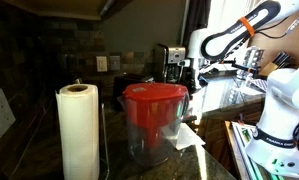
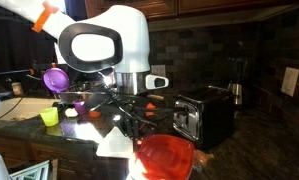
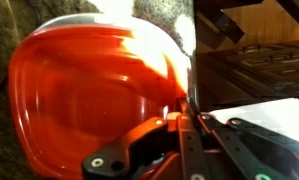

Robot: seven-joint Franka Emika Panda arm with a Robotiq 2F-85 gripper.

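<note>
A clear container (image 1: 154,135) with a red lid (image 1: 156,92) stands on the dark counter. From above, the lid (image 3: 89,90) looks square with rounded corners, and light glares off its upper right corner. My gripper is shut at the lid's right edge, with nothing visible between its fingers. Exterior view 1 has the gripper (image 1: 194,82) just to the right of the lid. Whether the fingertips touch the rim cannot be told.
A paper towel roll (image 1: 79,135) is upright left of the container. White paper (image 1: 190,136) lies to its right, near the counter edge. A toaster (image 2: 202,115) stands behind. Cups, one of them green (image 2: 50,116), are at the far left in exterior view 2.
</note>
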